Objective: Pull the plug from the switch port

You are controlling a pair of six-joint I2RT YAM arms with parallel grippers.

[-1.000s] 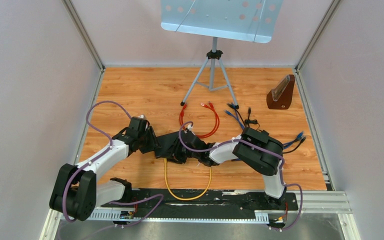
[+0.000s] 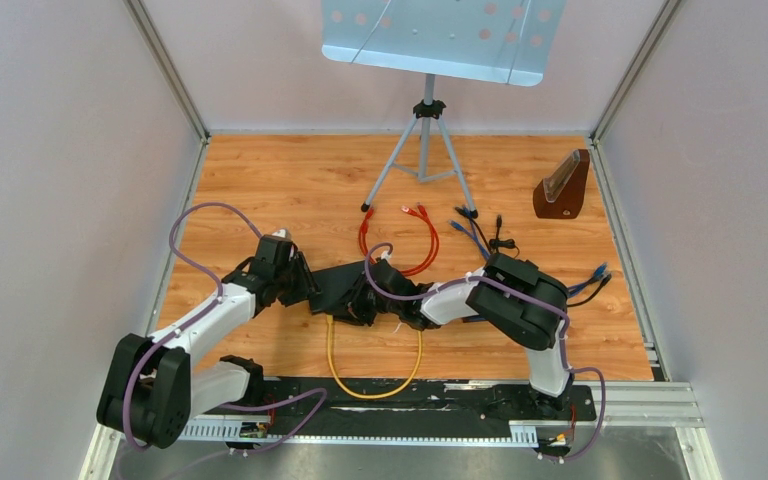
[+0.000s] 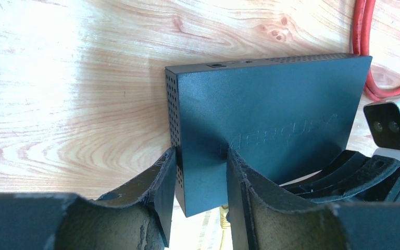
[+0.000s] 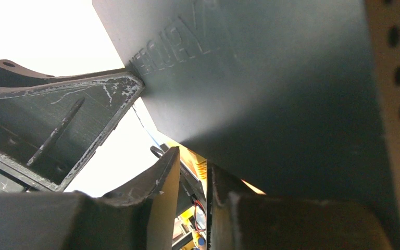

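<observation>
The dark switch box (image 2: 338, 285) lies between my two arms. My left gripper is shut on its near left corner, one finger against the perforated side and the other on the broad face. From its front edge comes the yellow plug (image 3: 224, 216), partly covered by a left finger; its cable (image 2: 375, 395) loops forward. My right gripper stands partly open at that edge. In the right wrist view the yellow plug (image 4: 201, 170) appears between the fingertips, with a gap beside the left finger. How far the plug sits in the port is hidden.
Red cables (image 2: 432, 240) lie just behind the switch. Blue and black cables (image 2: 480, 235) are farther right. A tripod stand (image 2: 425, 150) rises at the back, with a brown metronome (image 2: 562, 188) at right. The back left of the table is clear.
My right gripper has shifted very slightly to the right, and the purple tube on it with it. The left arm looks still.
</observation>
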